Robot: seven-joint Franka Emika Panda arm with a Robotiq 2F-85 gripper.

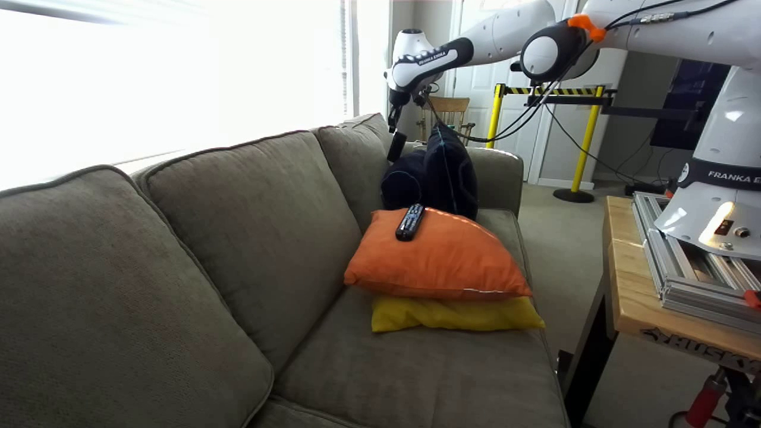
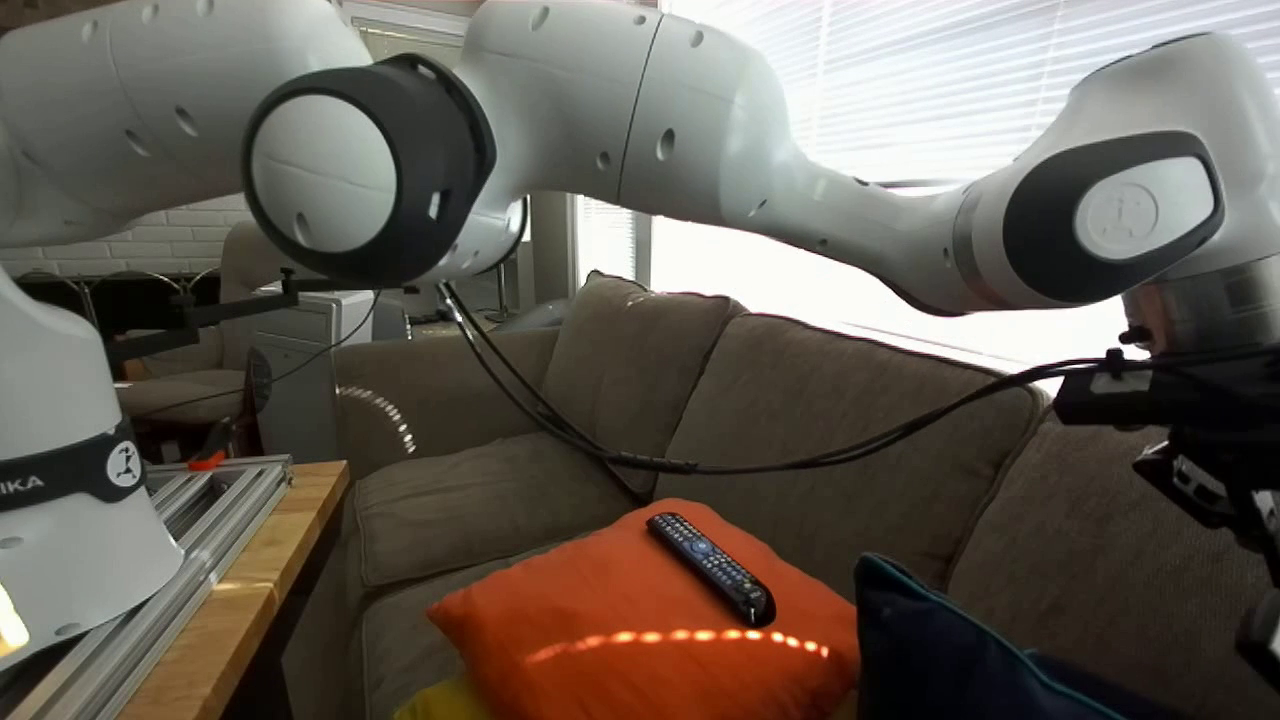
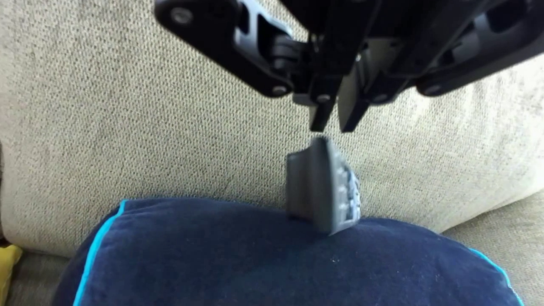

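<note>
In the wrist view my gripper has its fingers a narrow gap apart, with sofa fabric showing between the tips. Just below those tips is a dark grey remote [image 3: 311,188], blurred and tilted, its buttons facing right; no contact with the fingers shows. Exterior view 1 has this remote [image 1: 396,147] as a small dark block under the gripper [image 1: 393,127], over the navy cushions. Whether the fingers still touch it I cannot tell. A second, black remote [image 2: 710,566] lies on the orange pillow [image 2: 576,600]. The gripper's fingertips are not clear in exterior view 2.
A navy cushion [image 3: 214,255] with blue piping lies under the gripper, against the sofa backrest [image 3: 127,127]. A yellow pillow [image 1: 449,314] is beneath the orange one. The near sofa seat [image 1: 399,371] is bare.
</note>
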